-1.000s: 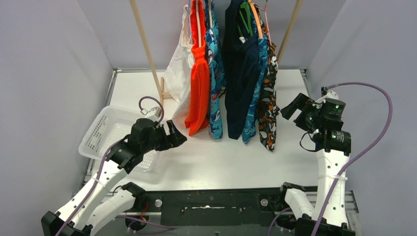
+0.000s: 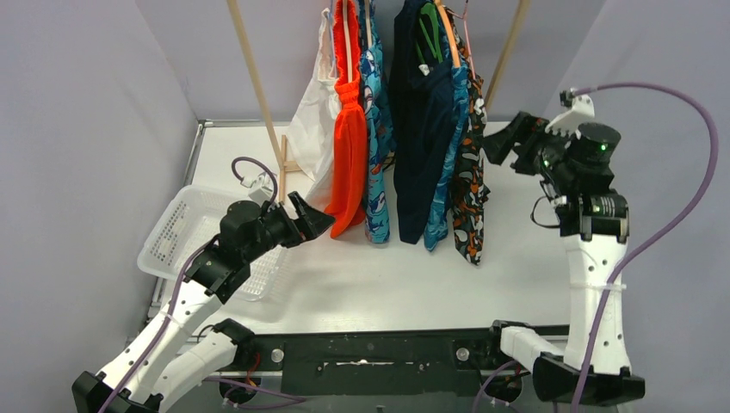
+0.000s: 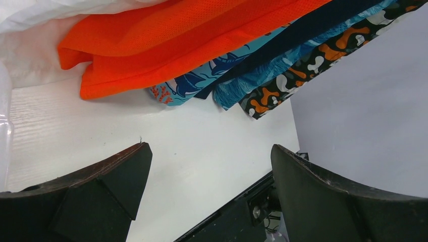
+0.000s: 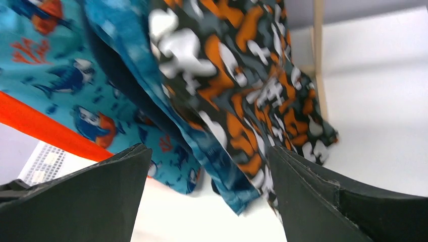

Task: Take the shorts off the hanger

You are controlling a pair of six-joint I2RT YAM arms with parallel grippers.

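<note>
Several garments hang in a row at the back in the top view: white shorts (image 2: 312,112), orange shorts (image 2: 348,159), blue shark-print shorts (image 2: 376,172), dark navy shorts (image 2: 417,146), blue shorts (image 2: 448,172) and camouflage-like patterned shorts (image 2: 469,194) at the right end. My left gripper (image 2: 317,220) stands open just in front of the orange shorts' lower edge, nothing between its fingers. To the right of the patterned shorts is my right gripper (image 2: 499,146), part open and raised; in its wrist view the patterned shorts (image 4: 242,85) hang beyond the parted fingers (image 4: 308,196), apparently not gripped.
A white plastic basket (image 2: 163,232) sits at the left, partly behind my left arm. A green hanger (image 2: 430,30) and an orange hanger (image 2: 449,39) show at the top. Wooden poles (image 2: 508,52) flank the row. The table's front (image 2: 387,292) is clear.
My right gripper has risen and moved toward the back, slightly left, nearer the patterned shorts. The left gripper has shifted slightly right. The garments look unmoved.
</note>
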